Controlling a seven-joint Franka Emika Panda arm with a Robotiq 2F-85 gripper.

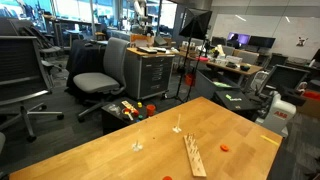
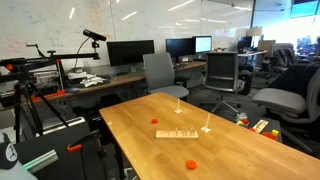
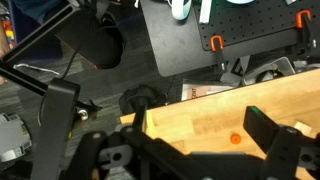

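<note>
In the wrist view my gripper stands open, its dark fingers (image 3: 262,128) wide apart with nothing held between them. Below it lies the edge of the wooden table (image 3: 195,118). A small orange-red disc (image 3: 235,138) rests on that table, left of the right finger. Across the tabletop in the second exterior view lies a pale wooden strip with several upright pegs (image 2: 177,134). Near it are one red disc (image 2: 191,164) and another red disc (image 2: 154,122). Two small pieces with thin upright sticks (image 2: 207,124) stand farther back.
A black perforated plate (image 3: 245,25) with orange-handled clamps (image 3: 217,43) borders the table in the wrist view. A box of coloured items (image 1: 130,108) sits by the table's far edge. Office chairs (image 1: 95,78) stand around it. Much of the tabletop is bare.
</note>
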